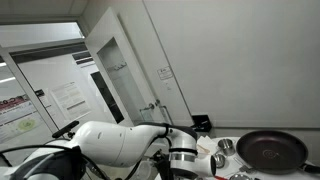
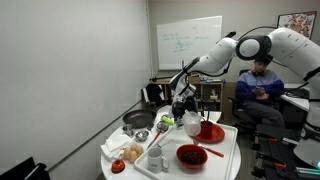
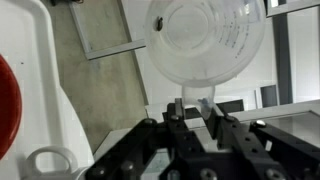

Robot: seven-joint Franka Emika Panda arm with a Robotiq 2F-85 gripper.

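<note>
A clear, round measuring cup (image 3: 205, 45) with faint markings fills the upper middle of the wrist view. Its short handle (image 3: 199, 94) lies between the fingers of my gripper, which is shut on it. Floor shows beneath and beside the cup, so it is held up in the air. Exterior view 2 has the pale cup (image 2: 192, 124) near the right side of the table, with my arm behind it. The arm (image 1: 181, 152) hides the fingers and cup in exterior view 1.
A red bowl with dark contents (image 2: 191, 154) stands on the white tray (image 2: 222, 155). A red container (image 2: 212, 131) is close to the cup. A white mug (image 2: 155, 157) and a dark pan (image 2: 137, 118) stand to the left. A person (image 2: 262, 88) sits beyond the table.
</note>
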